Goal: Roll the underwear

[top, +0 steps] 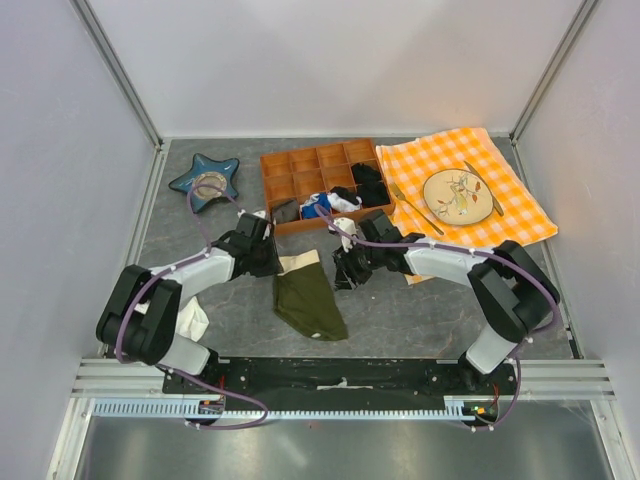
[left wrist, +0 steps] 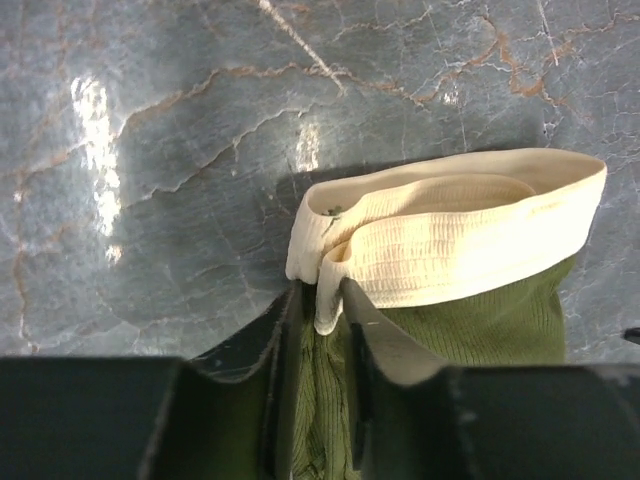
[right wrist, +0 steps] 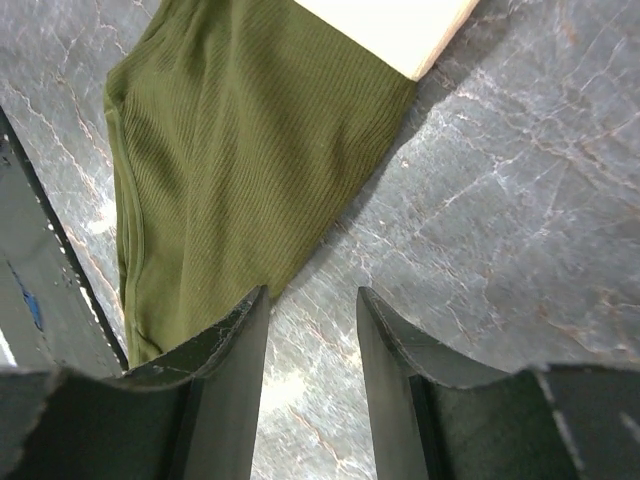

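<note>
An olive-green pair of underwear (top: 309,305) with a cream waistband (top: 299,262) lies spread on the grey table. At the waistband's left corner, my left gripper reaches down with its fingers on either side of the folded, bunched cloth. The gap there is narrow, and whether the fingers press on the fabric is unclear. My right gripper stands open beside the garment's right edge, with only bare table showing between its fingertips. In the right wrist view the green cloth (right wrist: 240,150) stretches across the upper left.
A wooden compartment box (top: 292,180) holding folded dark, blue and white cloths stands behind. A plate (top: 458,197) rests on an orange checked cloth (top: 410,163) at right. A blue star-shaped dish (top: 187,182) and a white cloth (top: 192,320) sit at left.
</note>
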